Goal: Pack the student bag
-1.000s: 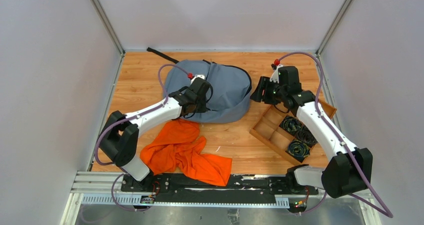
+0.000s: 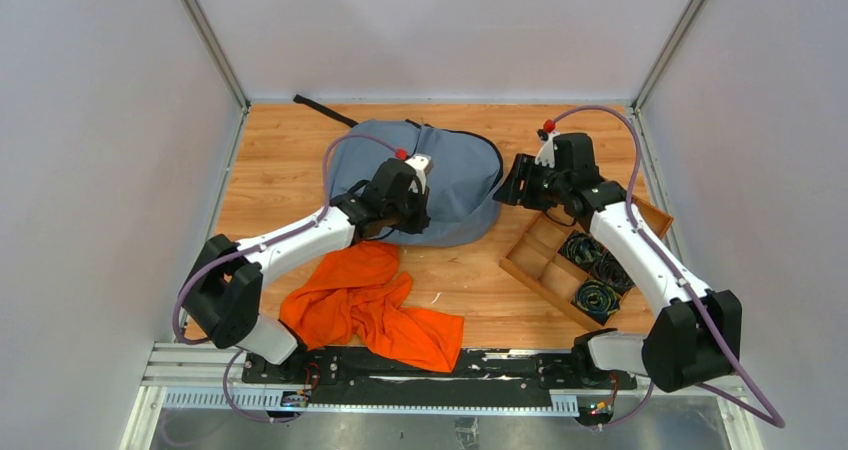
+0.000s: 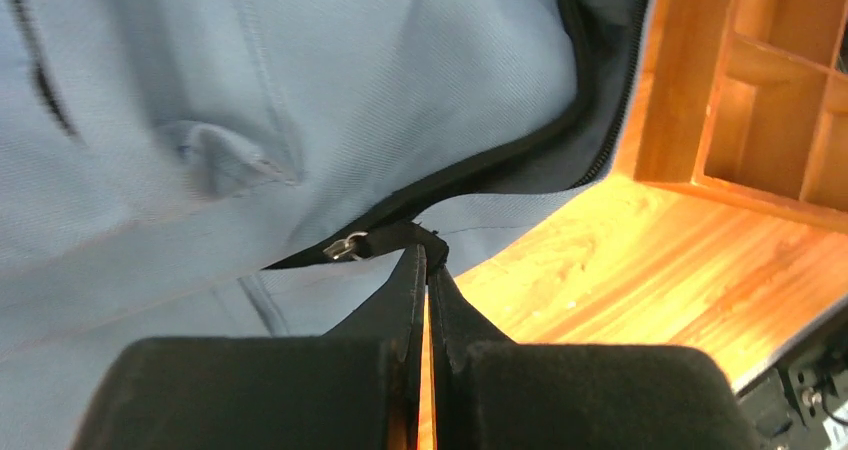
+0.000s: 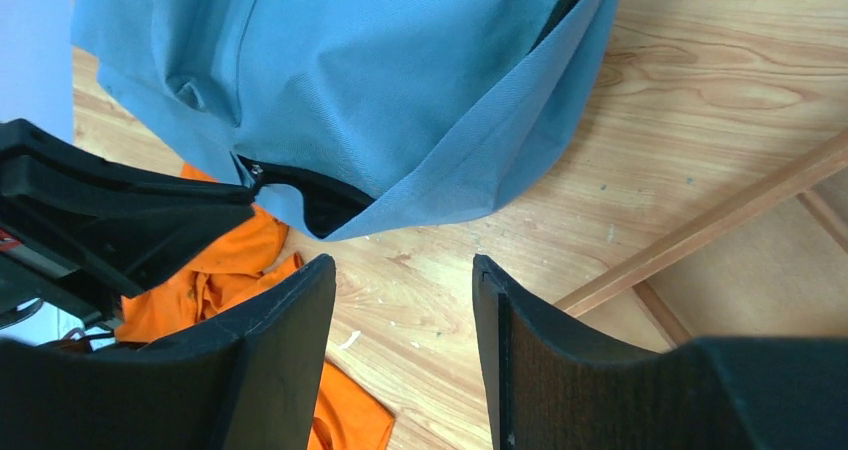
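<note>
The grey-blue bag [image 2: 450, 190] lies open-edged on the wood table. My left gripper [image 2: 416, 224] is at the bag's front, its fingertips [image 3: 428, 280] shut at the black zipper pull [image 3: 405, 238]; the pull's fabric tab appears pinched at the tips. My right gripper [image 2: 510, 184] stands open just right of the bag, with nothing between its fingers in the right wrist view.
An orange cloth [image 2: 400, 330] lies in front of the bag. A wooden compartment box [image 2: 540, 280] on the right holds several coiled dark cables [image 2: 596, 298]. Bare table shows between cloth, bag and box.
My left gripper has shifted a little to the right and turned slightly at the bag's front. The right arm has barely moved.
</note>
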